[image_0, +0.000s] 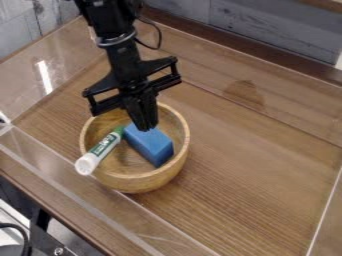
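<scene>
A round wooden bowl (130, 176) sits on the table, holding a blue block (152, 147) at its right and a white-and-green tube (98, 153) leaning on its left rim. My black gripper (131, 107) hangs over the back of the bowl, above the blue block. It is shut, and nothing shows between its fingers.
The wooden table (254, 160) is clear to the right of the bowl and behind it. A dark cable runs at the lower left corner, by the table's edge.
</scene>
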